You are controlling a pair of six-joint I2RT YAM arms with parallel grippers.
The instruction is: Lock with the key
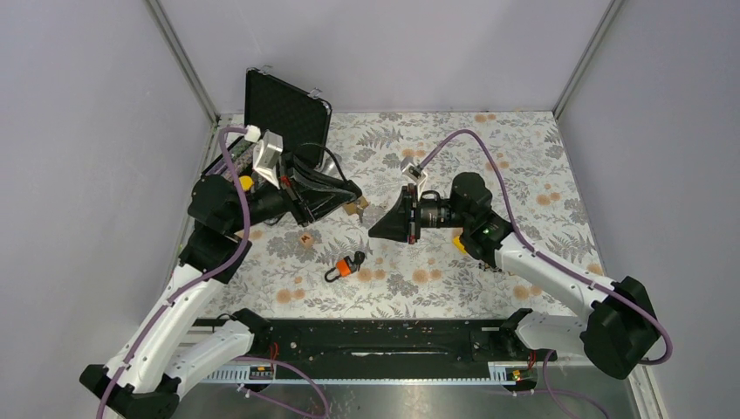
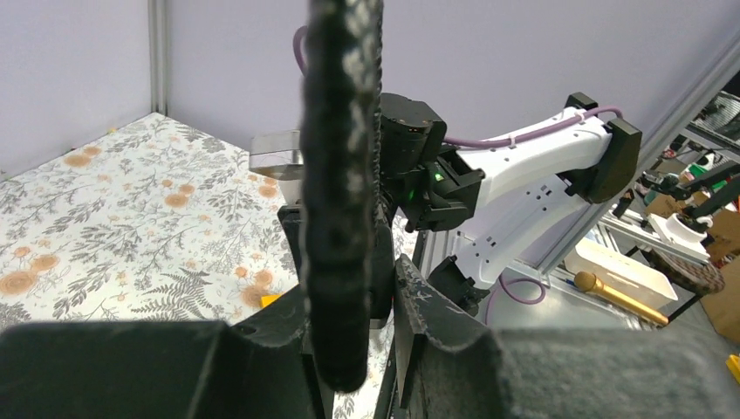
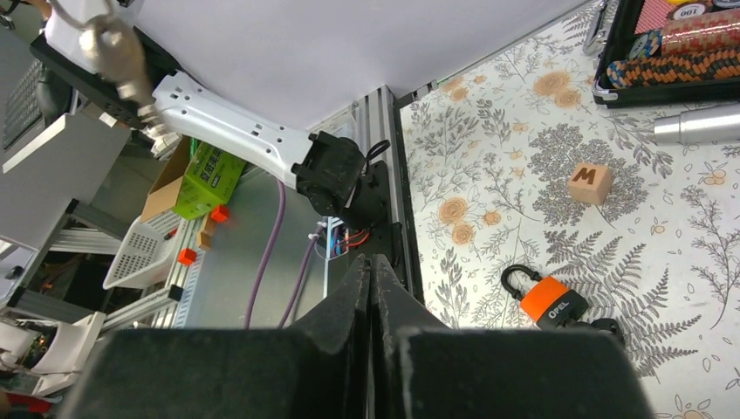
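From my left gripper (image 1: 354,189) hang metal keys, seen blurred as the key bunch (image 3: 118,61) in the right wrist view's upper left. In the left wrist view its fingers are closed on the black key fob (image 2: 382,275), partly hidden behind a thick black braided strap (image 2: 340,175). My right gripper is shut with nothing between its fingers, pointing left below and right of the left one in the top view. The orange and black padlock (image 3: 554,302) lies on the patterned tabletop, its shackle towards the front left. Whether it is locked I cannot tell.
An open black case (image 1: 288,118) with poker chips stands at the back left. A wooden block (image 3: 590,183) marked M lies near the padlock, with a silver cylinder (image 3: 698,125) beyond. The back-right tabletop (image 1: 497,144) is clear.
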